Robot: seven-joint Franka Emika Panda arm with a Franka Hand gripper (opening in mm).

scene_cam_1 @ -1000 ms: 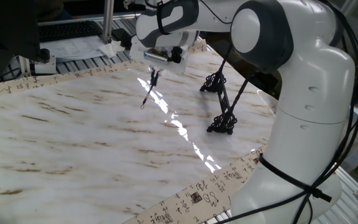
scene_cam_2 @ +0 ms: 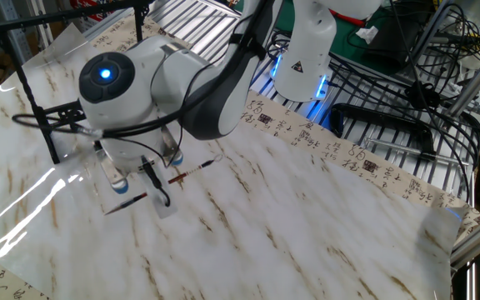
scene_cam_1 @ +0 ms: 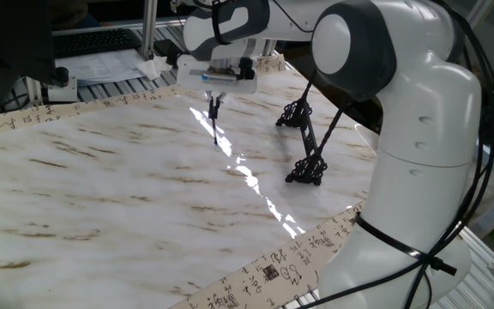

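A slim calligraphy brush (scene_cam_2: 192,172) with a dark handle, a red band and a hanging loop at one end is held above the table. My gripper (scene_cam_2: 158,188) is shut on it near the middle of its length. Exterior view 2 has the brush lying aslant, its pointed end toward the lower left. Seen from exterior view 1, the brush (scene_cam_1: 216,135) hangs below my gripper (scene_cam_1: 214,109), steeply foreshortened, with its lower end over a bright reflection. The fingertips are small there, and their exact contact with the handle is hard to make out.
A black rack (scene_cam_1: 309,142) with ornate feet stands between the gripper and the arm's base. The marbled white mat (scene_cam_1: 101,189) is otherwise clear, with lettered strips along its edges. A keyboard (scene_cam_1: 93,43) and papers lie beyond its far edge.
The brush's lower end has swung right in exterior view 1, from slanting down-left to pointing almost straight down and slightly right. The gripper has turned with it; the rack has stayed put.
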